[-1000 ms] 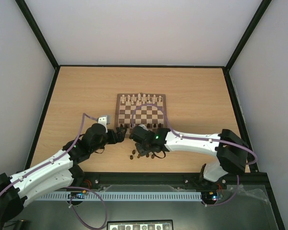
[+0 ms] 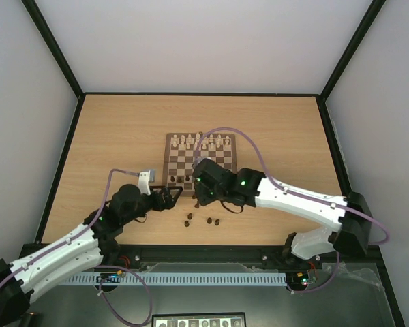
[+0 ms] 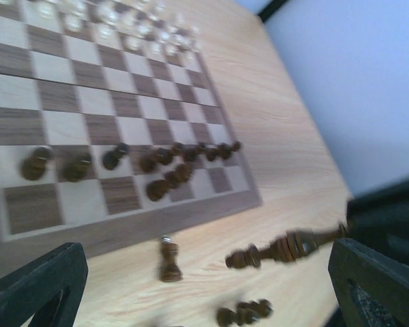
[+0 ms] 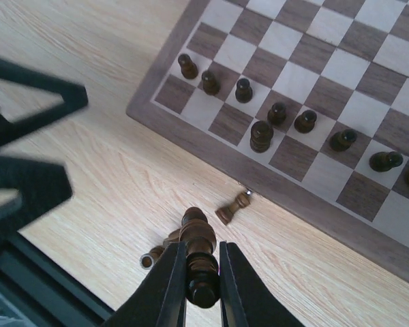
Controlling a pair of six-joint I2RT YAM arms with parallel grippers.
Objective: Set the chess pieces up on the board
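My right gripper is shut on a dark chess piece, lifted over the bare table in front of the board. In the left wrist view, that dark piece juts out sideways from the right gripper. Open and empty, my left gripper stands just off the board's near left corner; its fingers show at the left of the right wrist view. The chessboard carries white pieces along its far side. Dark pawns line the near side, with one taller dark piece in front of them.
A loose dark piece lies close to the board's near edge. Several more dark pieces lie on the table towards the front. The table is clear left, right and beyond the board.
My right gripper has moved away from the loose pieces, up towards the board's near edge. The left gripper's fingers have spread apart, its arm shifting only slightly.
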